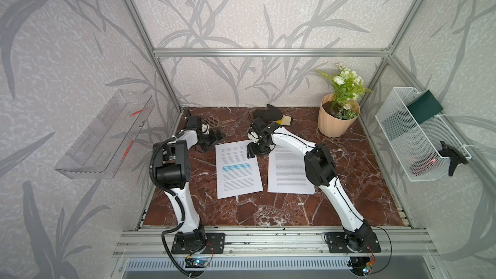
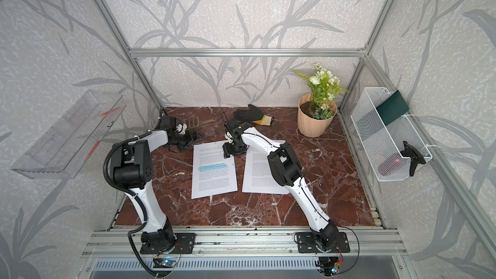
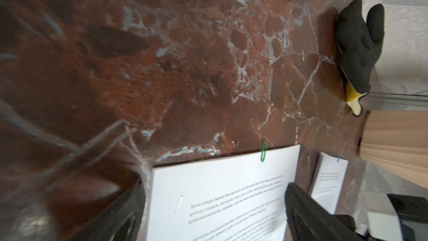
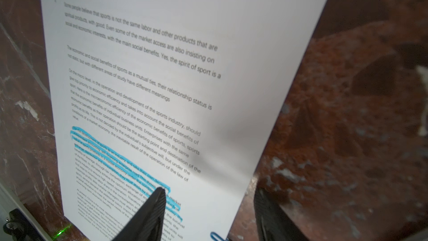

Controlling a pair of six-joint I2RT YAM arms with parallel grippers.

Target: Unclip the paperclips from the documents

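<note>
The left document [image 1: 237, 180], a white printed stack with blue highlighting, lies on the table beside the right document [image 1: 291, 175]. A green paperclip [image 3: 263, 151] sits on the left document's top edge. On its right edge a blue paperclip [image 4: 217, 236] shows at the bottom of the right wrist view. A light blue clip [image 3: 339, 157] is on the right document's top edge. My left gripper [image 1: 216, 142] stands open behind the left document's top left corner, nothing between its fingers. My right gripper [image 1: 252, 150] is over the left document's top right, its fingers apart and nothing seen gripped.
A black and yellow glove [image 1: 273, 115] lies at the back, and a potted plant [image 1: 334, 124] stands back right. A clear bin [image 1: 111, 139] is mounted at left, a white mesh basket [image 1: 395, 129] at right. Bare marble shows in front of the documents.
</note>
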